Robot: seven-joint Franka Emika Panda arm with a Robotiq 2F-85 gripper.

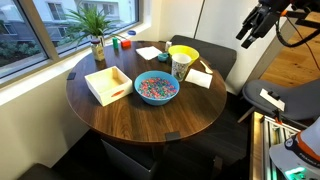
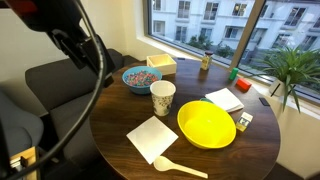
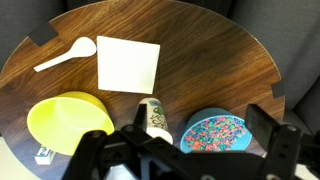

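High over the table's right side in exterior view 1 hangs my gripper (image 1: 245,34), clear of every object. Its fingers stand wide apart and open in the wrist view, with nothing held between them. Below it lie a blue bowl (image 3: 184,136) of small colourful pieces, a patterned cup (image 3: 155,116) and a yellow bowl (image 3: 70,118). A white square sheet (image 3: 127,66) lies flat on the wood, and beside it a pale spoon (image 3: 68,54). The cup is upright between the two bowls in exterior view 2; its inside is hard to make out.
An empty pale box (image 1: 109,85) sits near the window side of the round table (image 1: 150,122). A potted plant (image 2: 290,68), a white pad (image 2: 224,99) and a small carton (image 2: 243,121) stand beyond the yellow bowl. The table's front part is bare.
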